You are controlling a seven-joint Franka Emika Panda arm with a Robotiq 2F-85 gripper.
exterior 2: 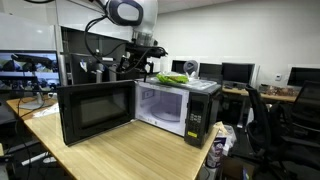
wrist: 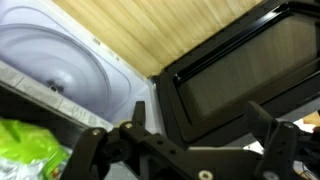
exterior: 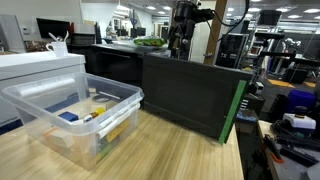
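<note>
In exterior view 2 a microwave [exterior 2: 196,122] stands at the back of the table, with its dark door [exterior 2: 98,106] swung wide open to the left. The same door [exterior: 188,98] fills the middle of exterior view 1 and hides the cavity. My gripper [exterior 2: 142,68] hangs above the door, near its hinge side, and holds nothing. From the wrist camera, the fingers [wrist: 139,112] stand well apart at the bottom, over the door's top edge. The round glass turntable [wrist: 50,62] shows inside at the left, apparently empty.
A green packet [exterior 2: 172,78] lies on top of the microwave, close to my gripper. A clear bin [exterior: 62,115] with several small things stands on the wooden table [exterior: 160,155]. The tabletop before the door is clear.
</note>
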